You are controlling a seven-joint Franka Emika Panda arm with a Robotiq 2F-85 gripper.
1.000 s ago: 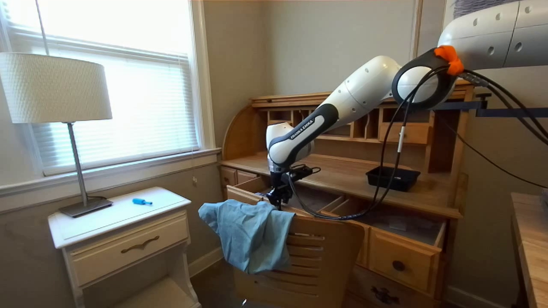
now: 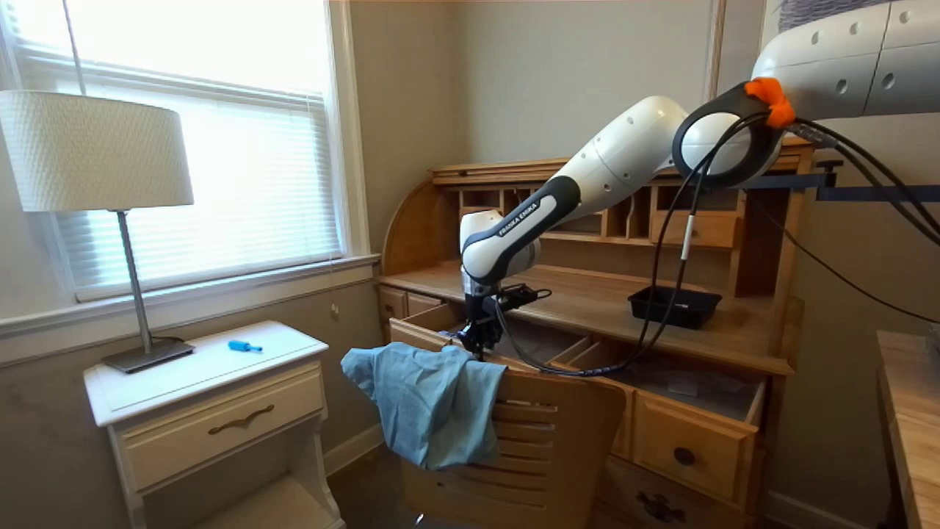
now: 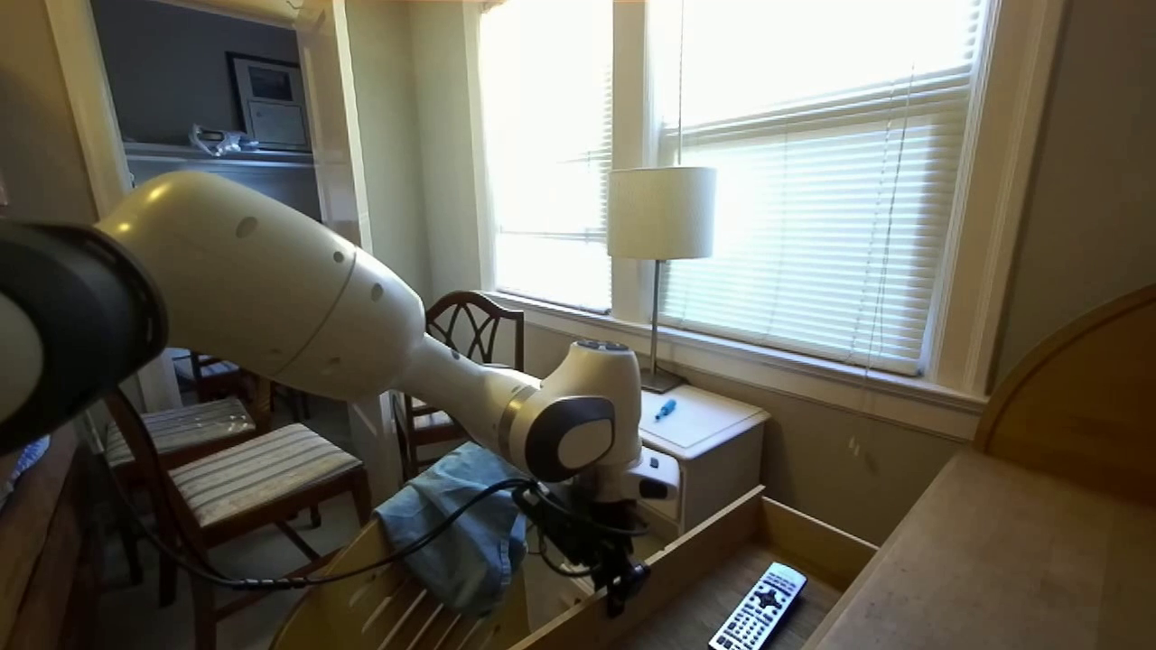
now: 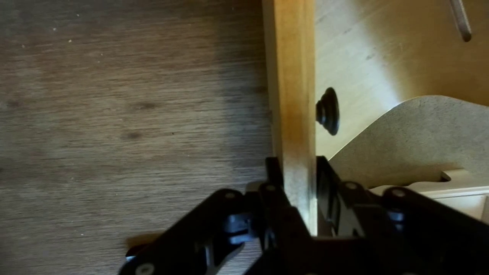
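An open wooden desk drawer fills much of the wrist view, its bare floor (image 4: 137, 110) on the left and its front panel (image 4: 295, 91) running up the middle. My gripper is shut on the top edge of that panel, one finger inside the drawer and the other outside. A dark round knob (image 4: 328, 111) juts from the panel's outer face, farther along from the fingers. In exterior view 2 the gripper (image 3: 619, 590) sits at the drawer's front wall, and a grey remote control (image 3: 760, 608) lies inside the drawer.
Close in front of the drawer stands a wooden chair (image 2: 564, 441) with a blue cloth (image 2: 432, 397) over its back. A black tray (image 2: 674, 306) rests on the desktop. Another open drawer (image 2: 696, 388) is to the right. The white side table (image 2: 264, 353) holds a lamp and a blue object.
The arm's wrist has shifted very slightly to the right in exterior view 1. Nothing else has visibly moved.
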